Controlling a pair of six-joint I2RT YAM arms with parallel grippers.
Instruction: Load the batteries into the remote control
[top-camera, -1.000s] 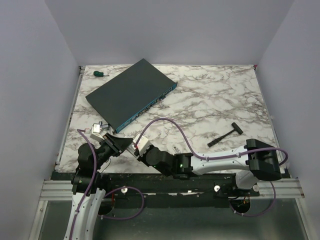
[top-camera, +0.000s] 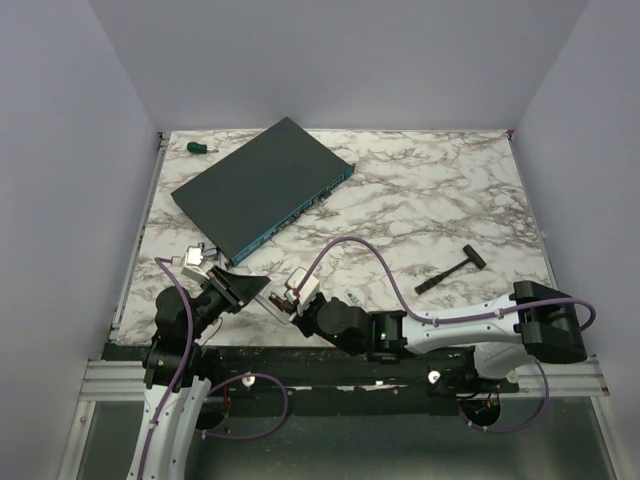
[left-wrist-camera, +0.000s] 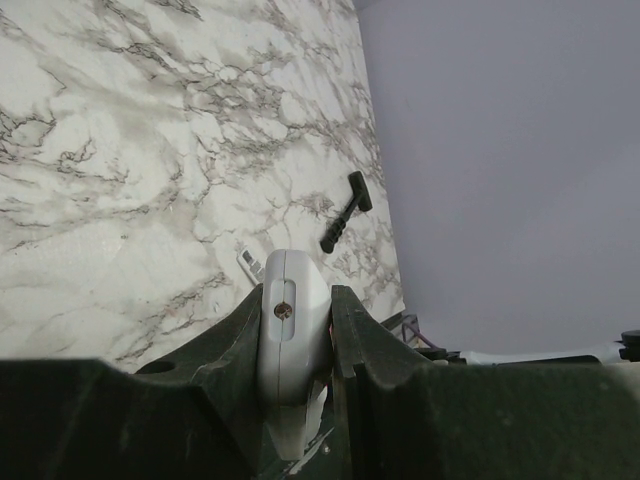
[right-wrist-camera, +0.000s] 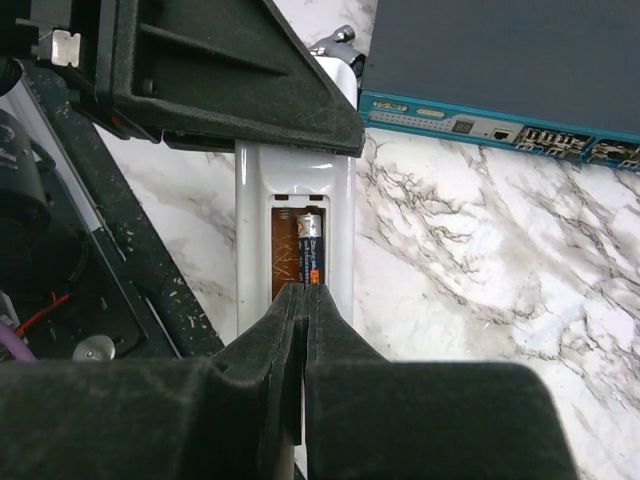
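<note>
My left gripper is shut on the white remote control (right-wrist-camera: 252, 220), holding it up near the front edge of the table, its fingers across one end. The remote's battery compartment faces the right wrist camera, with a battery (right-wrist-camera: 310, 245) lying along its right half; the brown left half shows no battery. My right gripper is shut, its fingertips at the lower part of the compartment; whatever is between them is hidden. In the left wrist view a small pale object (left-wrist-camera: 250, 263) lies on the marble top beyond the remote.
A dark flat network switch (top-camera: 260, 185) occupies the back left, with a screwdriver (top-camera: 197, 148) beside it. A black mallet (top-camera: 450, 268) lies at the right. The back right of the marble table (top-camera: 430, 180) is clear.
My right gripper and arm have shifted to the right in the top view since about a second ago. The left arm is nearly unchanged, still holding the remote.
</note>
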